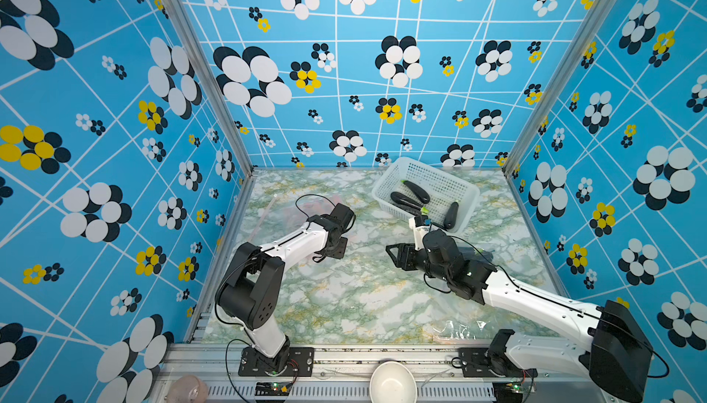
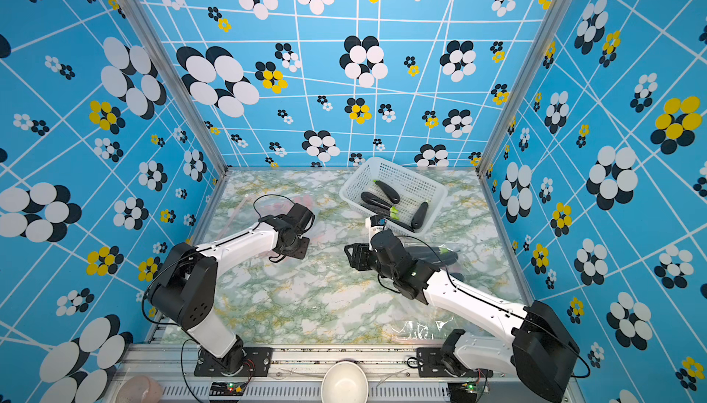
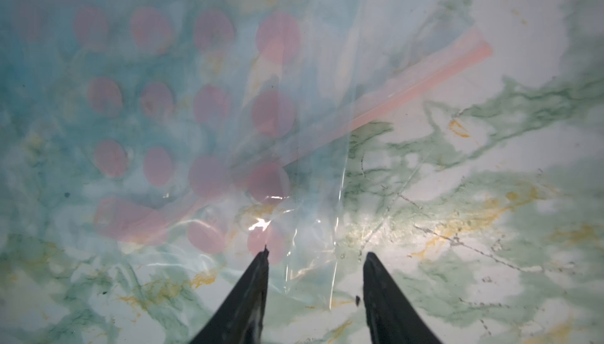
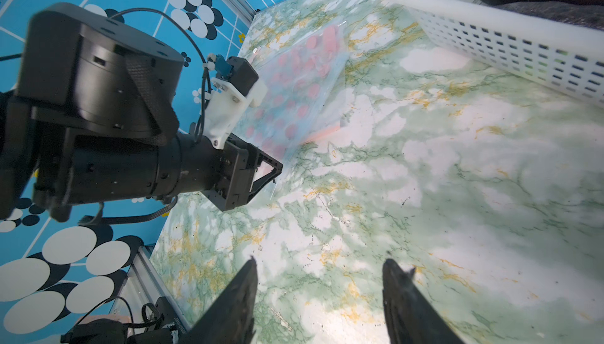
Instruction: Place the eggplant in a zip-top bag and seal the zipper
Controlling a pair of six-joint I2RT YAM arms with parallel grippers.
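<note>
A clear zip bag with pink dots [image 3: 207,105] lies on the left of the table, with a pink strip [image 3: 427,80] across it; my left gripper hangs over its edge, open and empty. My right gripper is open and empty over the table's middle. Eggplants [image 1: 417,191] lie in a white basket at the back right. A dark, elongated thing [image 2: 442,255] in clear plastic lies on the table under the right arm, partly hidden.
The white basket [image 4: 478,42] borders the free middle of the table. More clear plastic [image 2: 419,328] lies at the front right. A white bowl [image 2: 344,384] sits outside the front edge.
</note>
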